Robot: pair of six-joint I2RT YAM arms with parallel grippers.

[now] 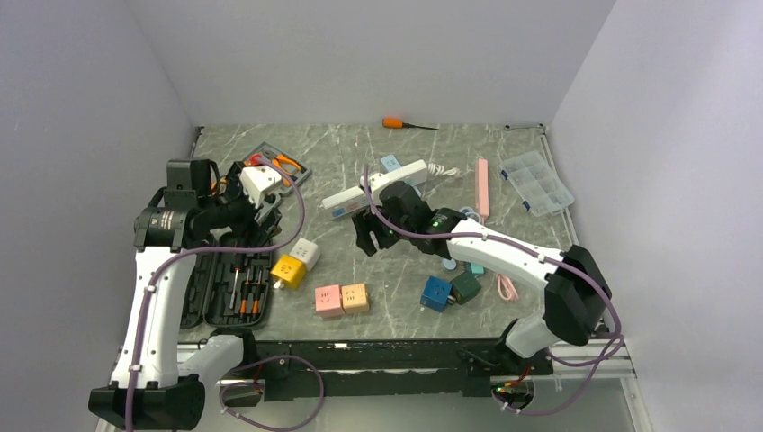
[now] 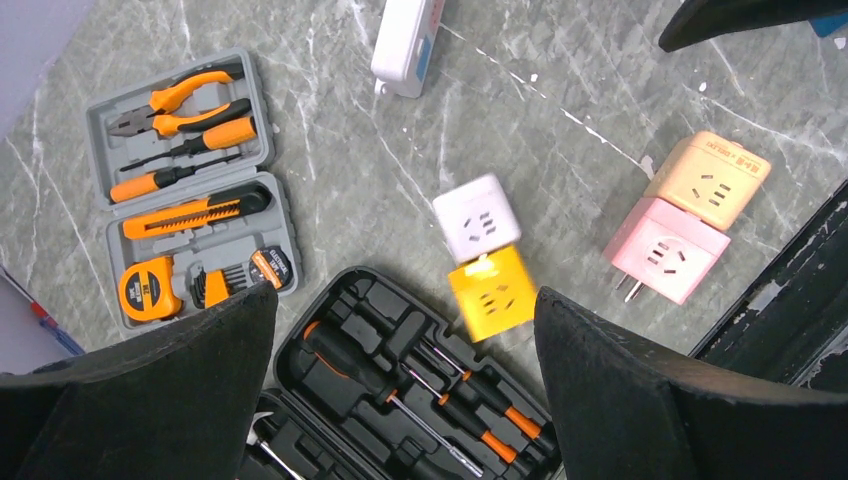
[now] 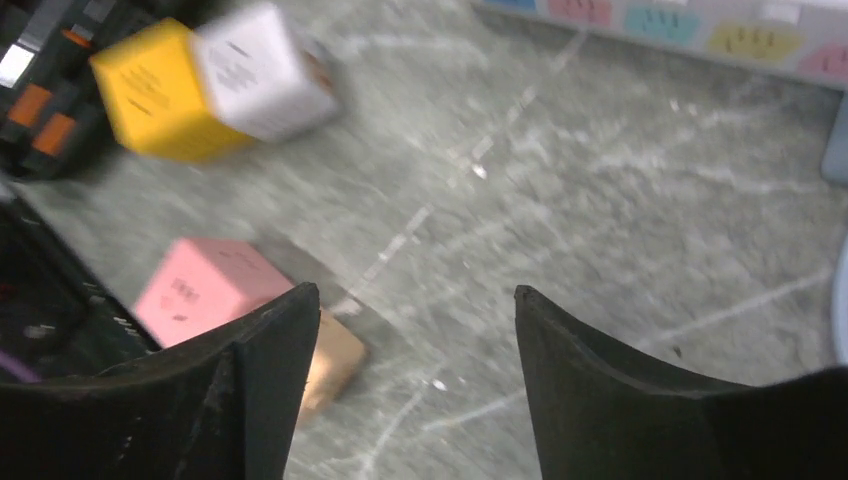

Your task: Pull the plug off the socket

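A yellow adapter (image 1: 288, 270) and a white one (image 1: 305, 253) lie together left of centre, with a pink adapter (image 1: 328, 301) beside a tan one (image 1: 355, 298) nearer the front; small pins show on some. My left gripper is open above the toolboxes, nothing between its fingers. My right gripper stands open above the bare table right of the adapters, nothing between its fingers; its view is blurred. The white power strip (image 1: 337, 202) lies behind it, partly hidden by the right arm.
Tool cases (image 2: 180, 140) fill the left side. Blue (image 1: 435, 292) and green (image 1: 465, 286) adapters, cables and a clear organiser (image 1: 537, 184) are on the right. A screwdriver (image 1: 396, 122) lies at the back.
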